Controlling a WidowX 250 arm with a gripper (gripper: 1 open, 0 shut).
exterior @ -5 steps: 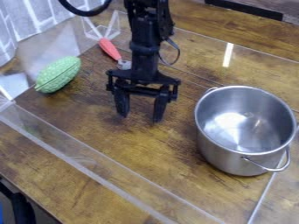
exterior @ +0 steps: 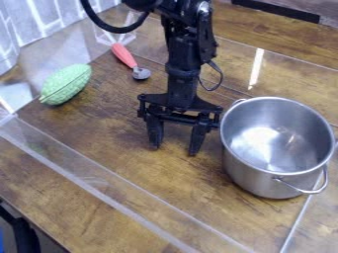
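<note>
My black gripper (exterior: 176,128) hangs low over the wooden table, just left of a large steel pot (exterior: 275,138). Its fingers point down close to the tabletop; whether they are apart or closed is hard to make out, and I see no object held in them.
A green oblong object (exterior: 65,84) lies at the upper left. A red-handled utensil (exterior: 126,57) lies behind the arm. Clear strips, apparently plastic, run along the table's left and front. The wood (exterior: 106,158) left and in front of the gripper is bare.
My gripper has moved to the right, closer to the pot. The pot, green object and red-handled utensil look unmoved.
</note>
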